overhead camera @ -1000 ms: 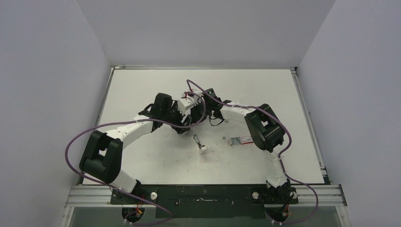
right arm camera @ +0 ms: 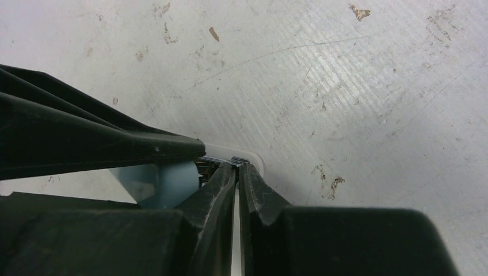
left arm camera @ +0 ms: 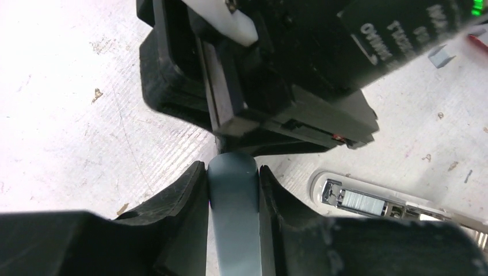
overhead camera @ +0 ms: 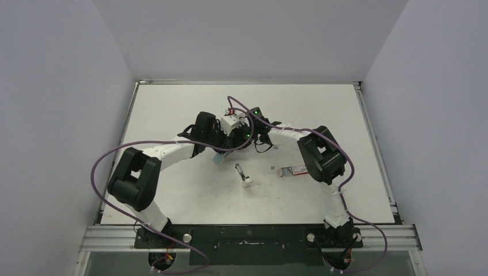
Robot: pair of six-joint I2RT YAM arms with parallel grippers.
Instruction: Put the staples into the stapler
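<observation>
The opened stapler (overhead camera: 241, 175) lies on the table below both grippers; its metal channel (left arm camera: 361, 202) shows in the left wrist view. My left gripper has its fingertips round one end of a blue-grey piece (left arm camera: 235, 224), seen also in the top view (overhead camera: 219, 158). My right gripper is shut at the piece's far side, over a pale rounded end with dark metal parts (right arm camera: 210, 169); what is between its fingertips is mostly hidden. The two grippers are very close together.
A red and grey staple box (overhead camera: 296, 171) lies right of the stapler, with a small grey block (overhead camera: 273, 168) between them. The back and front left of the table are clear.
My left arm has shifted slightly right and up since a second ago, and the blue-grey piece now shows below its gripper. The right arm has stayed still.
</observation>
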